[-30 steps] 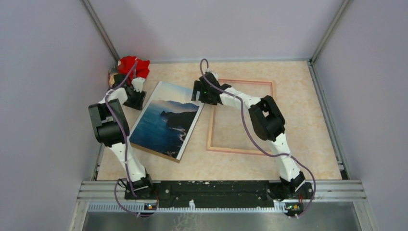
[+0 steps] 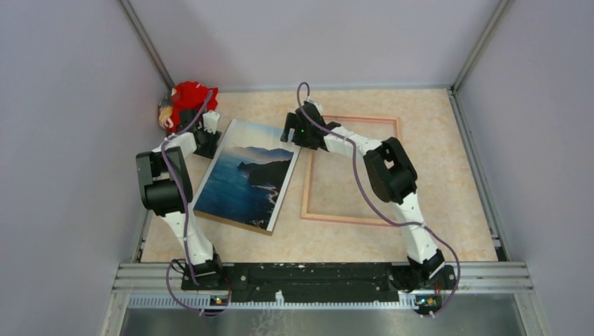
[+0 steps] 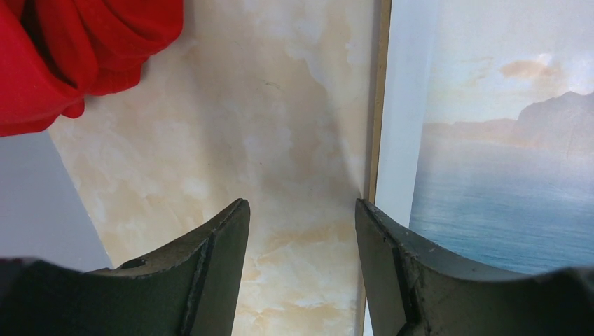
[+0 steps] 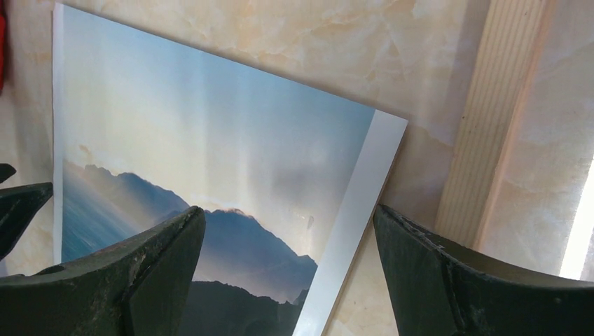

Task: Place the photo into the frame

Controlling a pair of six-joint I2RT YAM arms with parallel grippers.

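Observation:
A photo board with a sea and cliff print and white border lies flat left of the empty wooden frame. My left gripper is at the board's upper left edge, fingers apart, the right fingertip against that edge, nothing held. My right gripper stands open over the board's upper right corner, one fingertip at the white border's outer edge, the other over the printed sky. The frame's wooden side runs just right of it.
A crumpled red cloth lies at the back left corner. Bare table shows right of the frame and in front of the board. Walls border the back and sides.
The photo board has shifted slightly right, toward the frame. Both grippers have moved a little rightward with it.

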